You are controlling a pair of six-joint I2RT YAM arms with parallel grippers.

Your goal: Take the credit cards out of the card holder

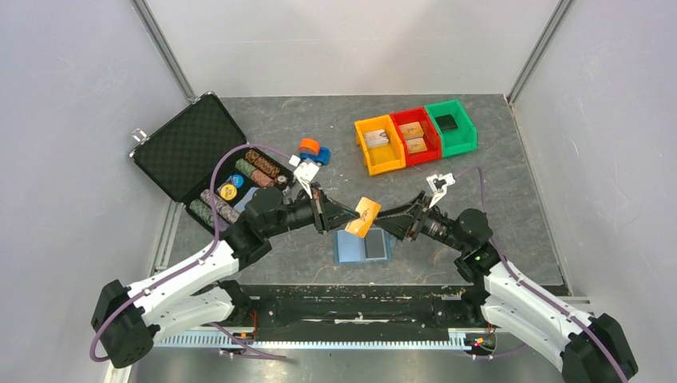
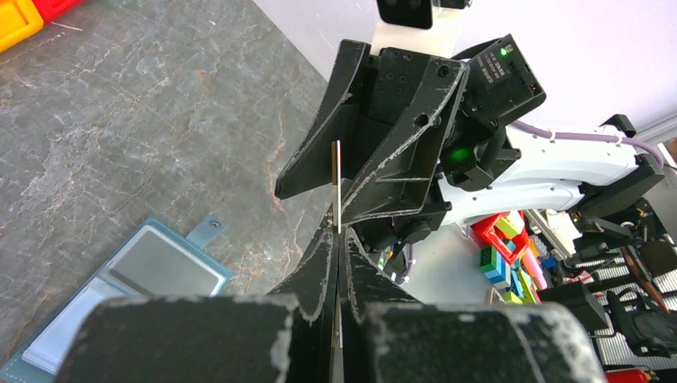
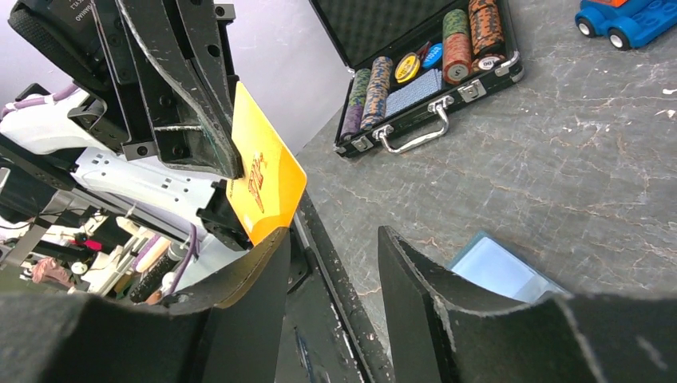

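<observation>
An orange card [image 1: 364,217] is pinched along one edge by my left gripper [image 1: 354,214], which is shut on it. Its printed face [image 3: 263,163] shows in the right wrist view; the left wrist view has it nearly edge-on as a thin strip [image 2: 336,183]. At the card's other side, my right gripper [image 1: 379,215] is part open. One of its fingers [image 3: 270,259] lies close to the card's lower corner; whether they touch, I cannot tell. Below both grippers, the blue card holder [image 2: 94,289] lies opened out on the grey table, partly hidden in every view.
Yellow [image 1: 386,163], red [image 1: 432,152] and green [image 1: 469,137] bins stand at the back right with small items inside. An open black case of poker chips [image 1: 198,142] is at left, near a blue toy car [image 1: 322,155]. Free tabletop lies between them.
</observation>
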